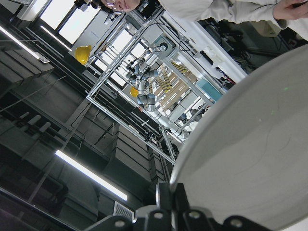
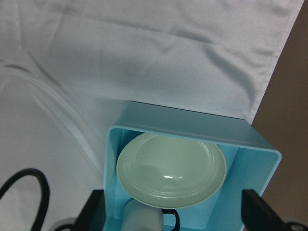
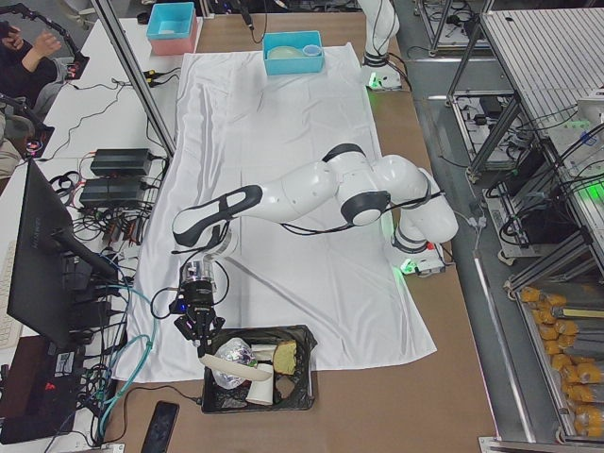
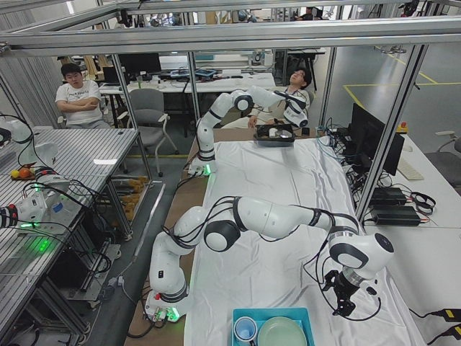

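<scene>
My left gripper (image 3: 202, 342) is shut on a pale plate (image 3: 236, 368), raised on edge over a black crate (image 3: 305, 396) at the near end in the camera left view; the plate (image 1: 245, 144) fills the right of the left wrist view. The crate holds a foil-like item, a white item and a yellow piece. My right gripper is open over a blue bin (image 2: 187, 118) with a pale green plate (image 2: 171, 168) and a mug (image 2: 142, 216) inside.
A white cloth (image 3: 274, 113) covers the table, largely clear between crate and bin. A monitor (image 3: 38, 255), cables and a phone (image 3: 159, 429) lie along the left side; metal frames stand on the right.
</scene>
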